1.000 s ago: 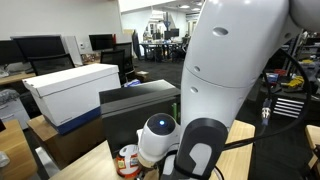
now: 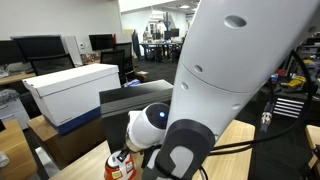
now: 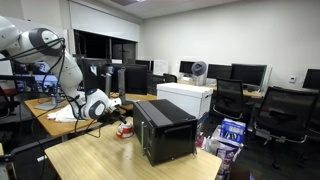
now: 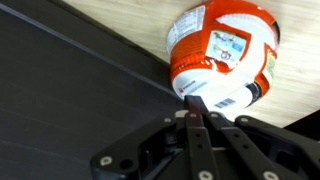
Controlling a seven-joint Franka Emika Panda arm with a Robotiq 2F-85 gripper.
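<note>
An orange-and-white labelled container [image 4: 225,50] fills the upper right of the wrist view. It stands on the wooden table [image 3: 85,155], near the black box-shaped appliance [image 3: 168,132]; exterior view 2 shows the container [image 3: 125,130] small, at the appliance's left. My gripper is shut, its tips in front of the container's white end in the wrist view. Nothing shows between the fingers. Whether the tips touch the container, I cannot tell. In exterior view 1 the arm partly covers the container [image 2: 119,167].
The appliance's dark side [image 4: 60,90] runs close along the left of the wrist view. Behind it stands a white box [image 2: 75,92]. Bare tabletop lies in front of the appliance in exterior view 2.
Over the last second the container has shifted a little left and nearer in exterior view 1. The arm has swung left with it, and its wrist now hangs over the container.
</note>
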